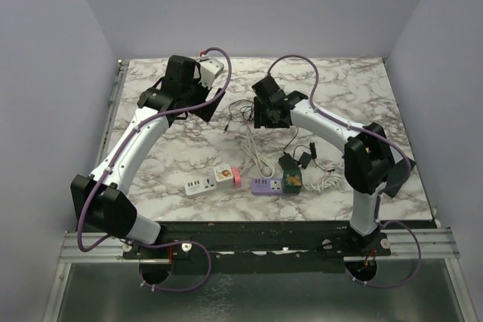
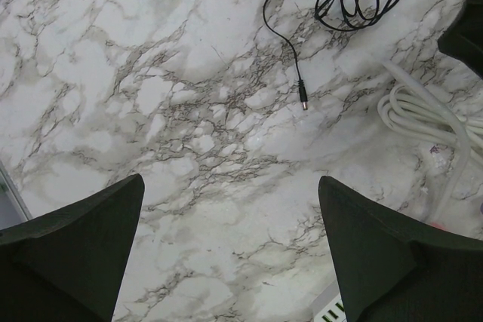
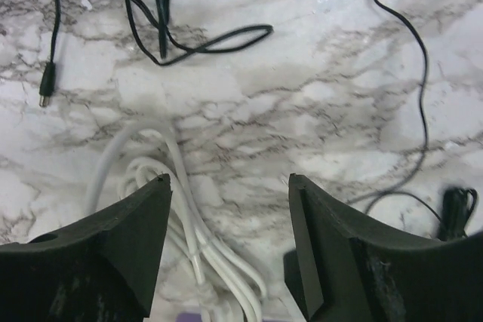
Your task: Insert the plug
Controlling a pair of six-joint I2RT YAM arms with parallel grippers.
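Observation:
My left gripper is open over bare marble, nothing between its fingers. A black cable with a small barrel connector lies ahead of it, and in the right wrist view the same connector [image 3: 47, 84] is at upper left. My right gripper hangs above the table with a gap between its fingers and nothing held. Below it to the right lie a dark plug block [image 1: 287, 162] and a smaller black plug [image 1: 305, 159] with a thin cable. A purple power strip [image 1: 266, 186] and a white power strip [image 1: 200, 186] lie near the front edge.
A dark green box [image 1: 292, 179] sits on the purple strip's right end; a white cube [image 1: 224, 175] with a pink side sits on the white strip's. Coiled white cords [image 1: 256, 152] lie mid-table, more [image 1: 324, 183] at right. The left side is clear.

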